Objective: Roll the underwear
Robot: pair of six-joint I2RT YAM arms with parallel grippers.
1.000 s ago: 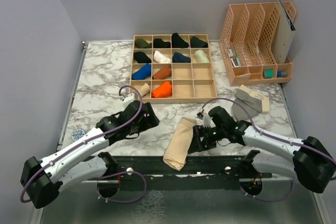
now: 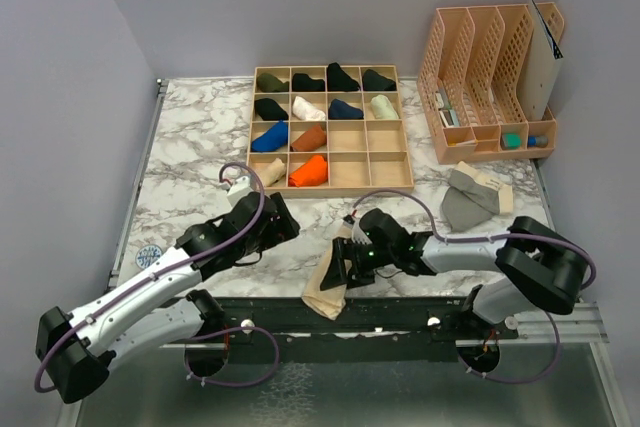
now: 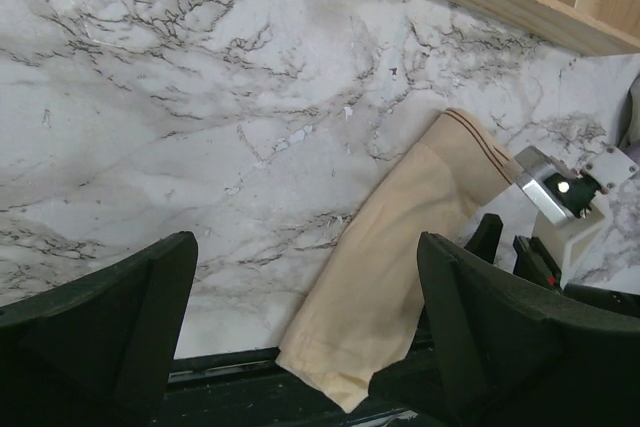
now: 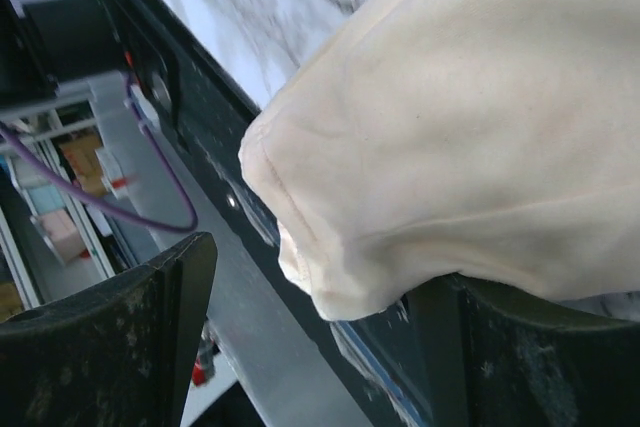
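Observation:
The beige underwear lies as a long folded strip, slanting across the table's front edge, its near end hanging over. In the left wrist view the underwear shows a striped band at its far end. My right gripper is over the strip's middle and hides part of it. Between and above the open fingers in the right wrist view is the underwear, with a raised fold passing over one fingertip. Left of the strip, above bare table, my left gripper hangs open and empty.
A wooden grid box with rolled coloured cloths stands behind, several compartments empty. Grey and beige cloths lie to the right, below a pink rack. Marble table is clear on the left.
My right gripper has moved left from beside the underwear to over it. The underwear's near end has shifted slightly left. The left arm has barely moved.

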